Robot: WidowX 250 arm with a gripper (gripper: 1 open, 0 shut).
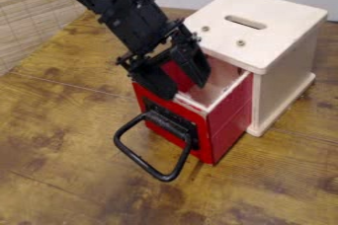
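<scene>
A red drawer (pixel 224 122) with a pale interior and a black bar handle (pixel 142 154) is pulled out from a cream cabinet (pixel 271 37). The black arm (pixel 138 22) reaches in from the top left, and its gripper (pixel 177 79) is over the left part of the drawer's interior, low at or just above the rim. Its fingertips are dark against the drawer and partly hidden, so I cannot tell whether they are apart or hold anything.
The wooden table (pixel 59 155) is clear to the left and front. A woven light surface (pixel 30 12) lies at the back left. The cream cabinet stands behind and right of the drawer.
</scene>
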